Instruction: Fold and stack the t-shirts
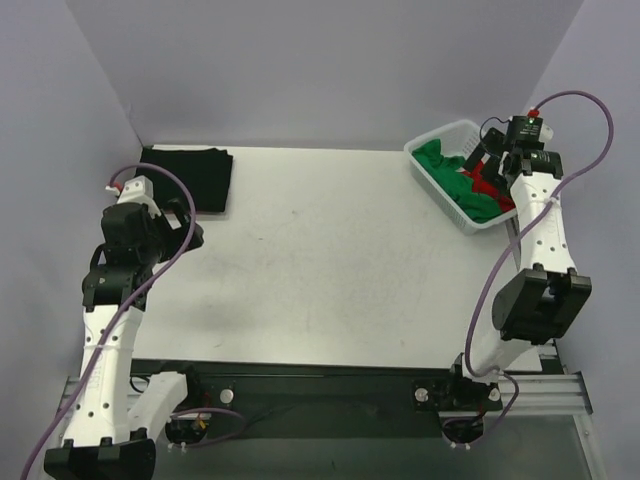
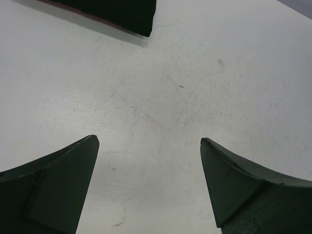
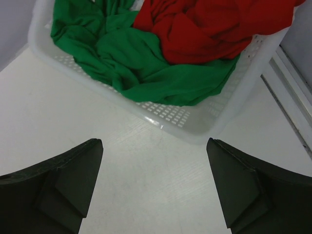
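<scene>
A folded black shirt (image 1: 188, 175) lies flat at the table's back left, its corner showing in the left wrist view (image 2: 122, 12). My left gripper (image 1: 184, 228) hangs open just in front of it, above bare table (image 2: 136, 87). At the back right a white basket (image 1: 430, 182) holds a crumpled green shirt (image 3: 126, 63) and a red shirt (image 3: 204, 29). My right gripper (image 1: 485, 150) is open over the basket, with nothing between its fingers.
The middle and front of the white table (image 1: 310, 270) are clear. Walls stand behind and at both sides, close to the basket and the right arm.
</scene>
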